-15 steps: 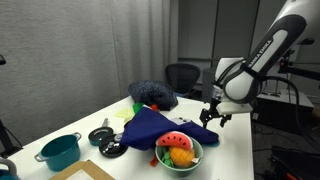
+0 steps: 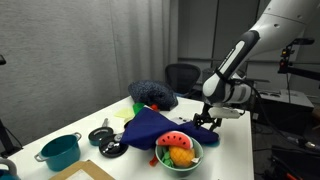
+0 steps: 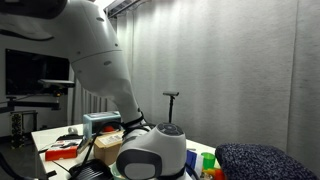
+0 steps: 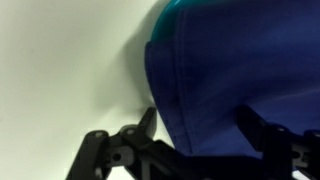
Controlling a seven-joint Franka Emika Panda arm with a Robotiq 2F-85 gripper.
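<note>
A dark blue cloth (image 2: 150, 127) lies crumpled on the white table, its flatter end stretching right toward the arm. In exterior view 1, my gripper (image 2: 207, 122) points down over that right end. The wrist view shows the cloth's edge (image 4: 180, 105) running below my gripper. Its two dark fingers stand apart, so the fingers are open; cloth lies beneath and between them, not visibly pinched. Whether the fingertips touch the cloth I cannot tell. A teal rim (image 4: 165, 20) shows along the cloth's upper edge.
Left of the cloth's flat end stands a green bowl (image 2: 161, 161) of fruit with a watermelon piece (image 2: 174, 140). A teal pot (image 2: 61, 152), a pan (image 2: 100, 133) and a brown board (image 2: 93, 172) stand farther left. The table's right front is clear.
My gripper has moved left in exterior view 1, from beyond the cloth's right end to over it. The cloth and bowl look unmoved.
</note>
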